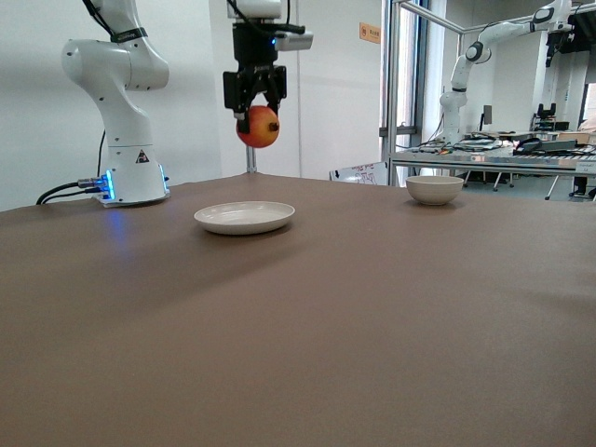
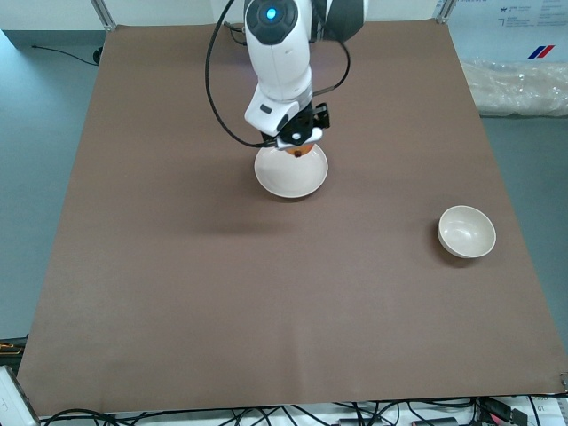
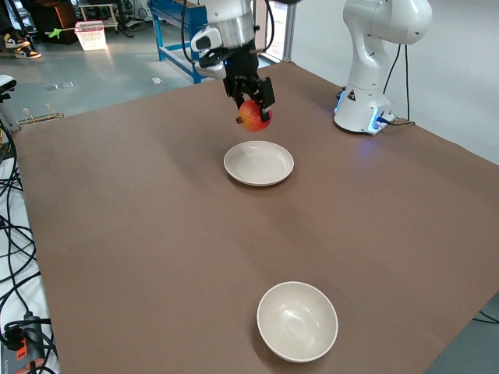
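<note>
A red-orange apple (image 1: 258, 132) hangs in the air, held in the black fingers of my gripper (image 1: 258, 112), which is shut on it. In the right view the apple (image 3: 253, 118) is above and behind a shallow white plate (image 3: 258, 166), clear of it. In the left view my gripper (image 2: 297, 142) hides most of the apple over the plate (image 2: 288, 177). A white bowl (image 2: 466, 232) sits apart, to the right in the left view and nearer the camera in the right view (image 3: 297, 331).
The brown table (image 2: 266, 293) is otherwise bare. A white arm base (image 1: 135, 172) stands at the table's edge, with cables beside it. Black cables run along the outside of the table edge in the left and right views.
</note>
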